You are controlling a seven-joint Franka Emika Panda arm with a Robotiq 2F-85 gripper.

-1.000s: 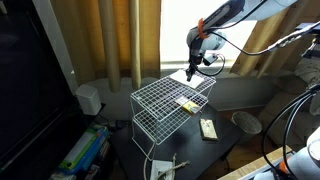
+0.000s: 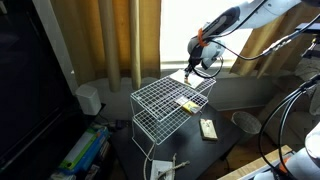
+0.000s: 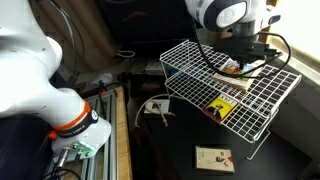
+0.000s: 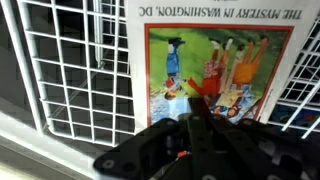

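Note:
A book [image 4: 211, 75] titled "The Mystery in Washington D.C.", with a colourful cover picture, lies on the wire rack [image 4: 82, 65] in the wrist view. My gripper is shut over the lower part of its cover, and nothing shows between the fingers. Exterior view 2 has the gripper [image 3: 239, 68] close above the same book [image 3: 234, 81] on the rack's top. Whether the fingertips touch the cover, I cannot tell.
A smaller yellow book [image 3: 220, 107] rests on the rack in exterior view 2. On the dark table in front lies a pale booklet [image 3: 215, 160]. Curtains [image 2: 140, 35] hang behind the rack. Cables loop around the arm.
My gripper looks slightly lower over the book than before. The rack, the yellow book and the booklet on the table stay where they were.

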